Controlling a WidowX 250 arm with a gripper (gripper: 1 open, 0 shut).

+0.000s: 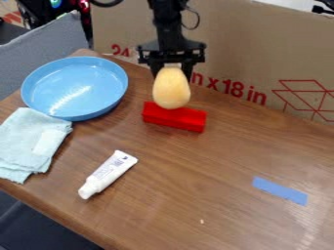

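My black gripper [173, 62] hangs at the top centre, shut on a pale yellow oval object [171, 89]. That object is held just above and partly in front of a red oblong block [175, 119] on the wooden table. A blue plate [73, 86] lies to the left of them.
A folded pale cloth [29, 142] lies at the left edge, a white tube [107, 174] at the lower left, and a blue strip [279, 191] at the right. A cardboard box [261, 68] forms the back. The middle and right of the table are mostly bare.
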